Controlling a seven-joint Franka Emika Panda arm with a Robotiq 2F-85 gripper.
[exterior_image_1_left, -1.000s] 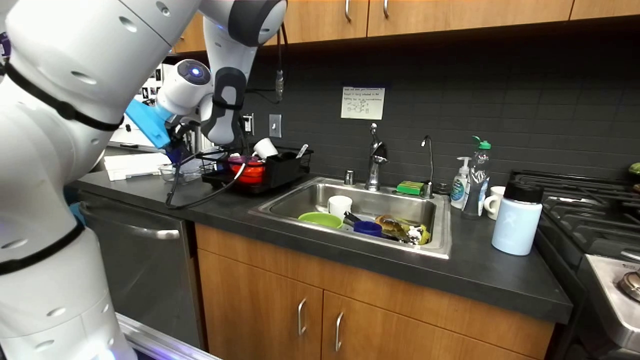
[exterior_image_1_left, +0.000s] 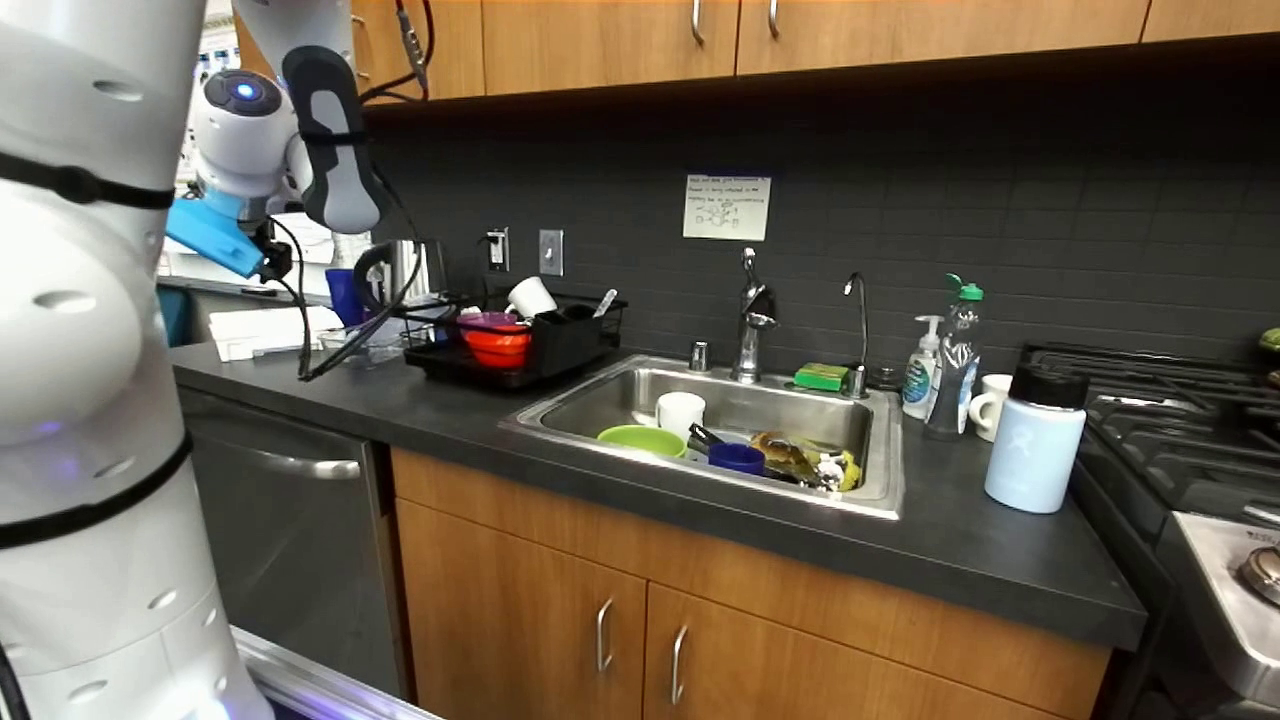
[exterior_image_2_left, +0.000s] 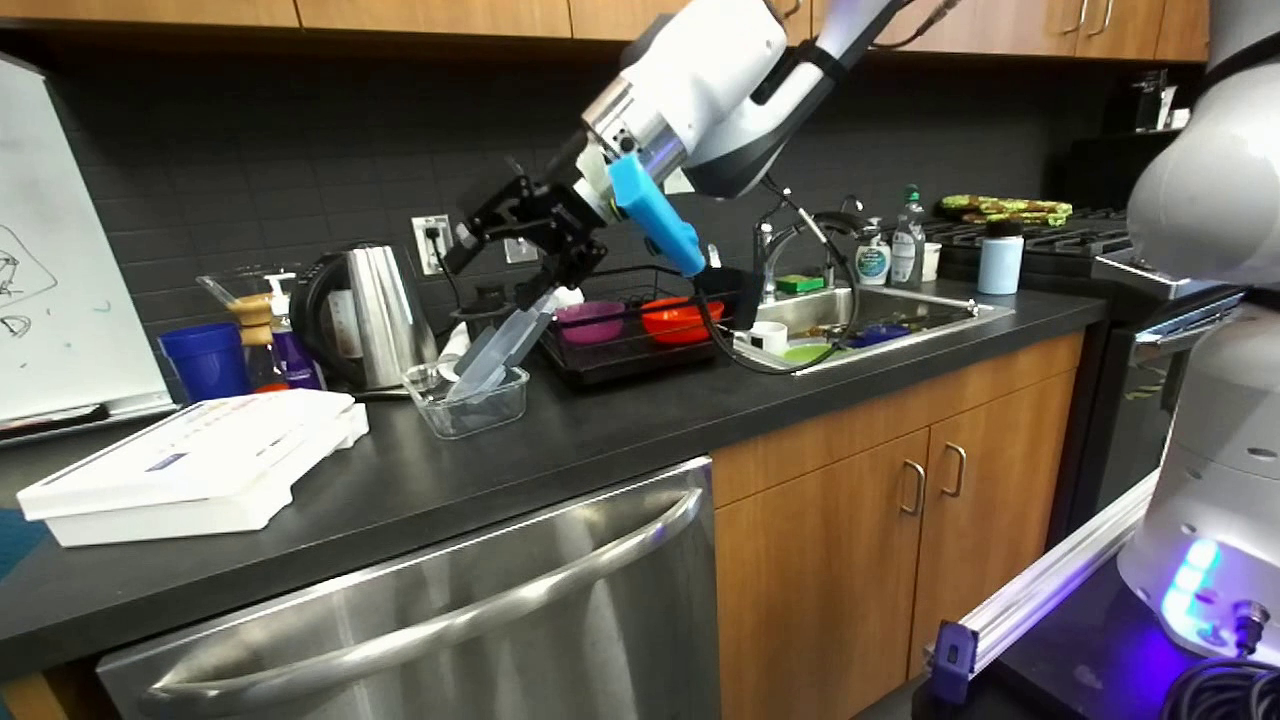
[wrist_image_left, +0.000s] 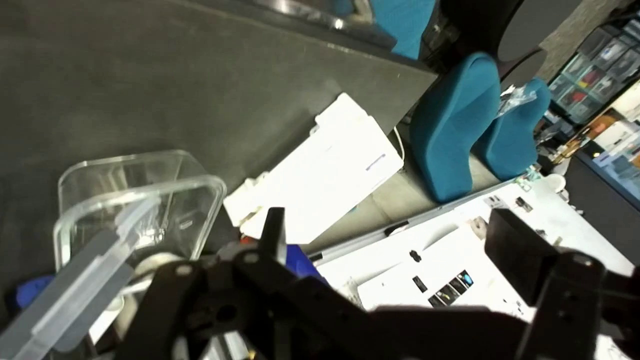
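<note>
In the wrist view my gripper stands open, its dark fingers (wrist_image_left: 519, 258) wide apart with nothing held between them. A clear rectangular container (exterior_image_2_left: 477, 408) rests on the counter, below the gripper (exterior_image_2_left: 494, 276) in exterior view 2. Grey translucent flat pieces (exterior_image_2_left: 504, 348) stand tilted at the container, their upper end close below the gripper. In the wrist view these grey pieces (wrist_image_left: 78, 300) reach over the container's rim (wrist_image_left: 138, 195). Exterior view 1 hides the fingers behind the arm and the blue part on it.
A white box (exterior_image_2_left: 198, 462) lies left of the container, with a kettle (exterior_image_2_left: 366, 318) behind. The black dish rack (exterior_image_2_left: 624, 354) stands to the right, holding bowls. Beyond it is the sink (exterior_image_1_left: 708, 414) with dishes inside. The front counter strip is clear.
In exterior view 1 the arm has swung left and up, away from the dish rack. Its hanging cable has moved left too. The sink items have not moved.
</note>
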